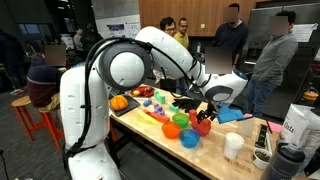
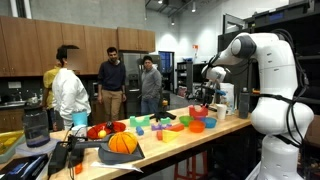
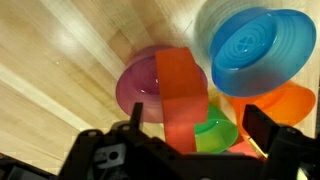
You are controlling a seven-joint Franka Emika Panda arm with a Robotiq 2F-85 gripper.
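An orange-red block (image 3: 183,95) lies across the dark red bowl (image 3: 137,88) in the wrist view. My gripper is open above them, one black fingertip on each side of the block with a gap at both sides. In exterior view 1 the gripper (image 1: 203,113) is low over the red bowl (image 1: 203,128), and the arm hides part of that spot. Whether the block rests on the bowl's bottom or its rim, I cannot tell.
Close by stand a blue bowl (image 3: 262,47), an orange bowl (image 3: 285,103) and a green bowl (image 3: 215,133). A white cup (image 1: 233,147) is to the right in exterior view 1. Toys and an orange ball (image 2: 123,143) occupy the table's other end. People stand behind the table.
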